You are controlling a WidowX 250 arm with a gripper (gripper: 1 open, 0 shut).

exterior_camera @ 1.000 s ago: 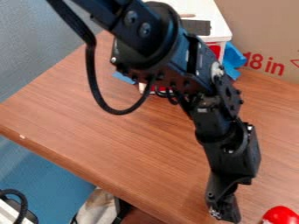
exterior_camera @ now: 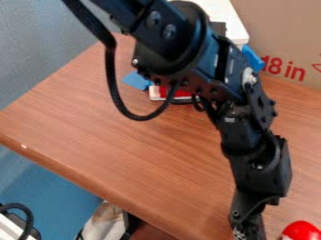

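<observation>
The black robot arm reaches from the top of the view down to the lower right, where its gripper (exterior_camera: 249,225) points down at the table's near edge, partly cut off by the frame. Just right of it a red round object (exterior_camera: 301,232) sits at the bottom right corner. Whether the fingers are open or shut does not show clearly.
Behind the arm are a white object (exterior_camera: 223,21), blue pieces (exterior_camera: 137,81) and a red and white item (exterior_camera: 160,92). A cardboard box (exterior_camera: 286,42) stands at the back right. The wooden table (exterior_camera: 100,141) is clear on the left.
The arm has shifted slightly to the right, with the gripper a little nearer the red object at the bottom right.
</observation>
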